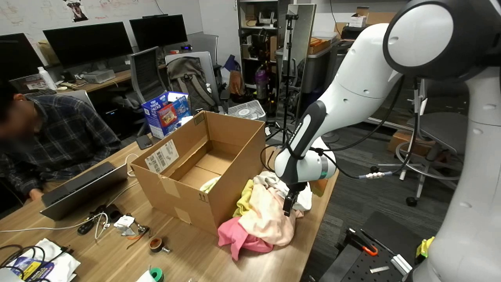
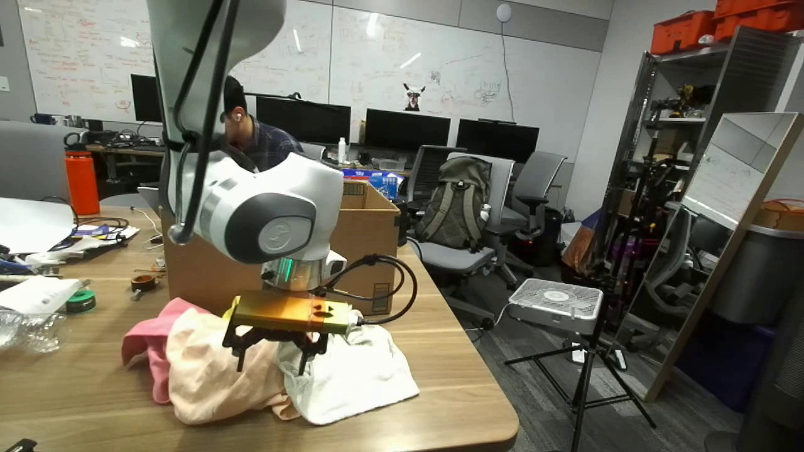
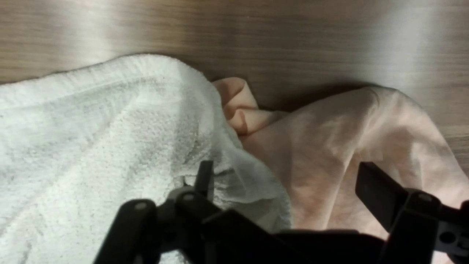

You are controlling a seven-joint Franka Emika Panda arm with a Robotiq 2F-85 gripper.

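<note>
A pile of cloths lies on the table against the cardboard box (image 1: 181,199). The peach cloth (image 1: 267,214) is in the middle, the pink cloth (image 1: 242,237) on the near side and the yellow cloth (image 1: 245,199) by the box wall. On the other side spreads the white cloth (image 2: 362,376), partly over the peach one. My gripper (image 2: 271,365) points down at the pile, open. In the wrist view one finger (image 3: 204,180) is over the white cloth and the other (image 3: 380,193) over the peach cloth. Whether the fingertips touch fabric, I cannot tell.
The box is open on top, with a pale cloth (image 1: 209,184) inside. A laptop (image 1: 84,190), a tape roll (image 1: 156,244) and cables lie farther along the table. Bare tabletop shows toward the corner (image 2: 467,407). A person (image 1: 51,127) sits behind the laptop.
</note>
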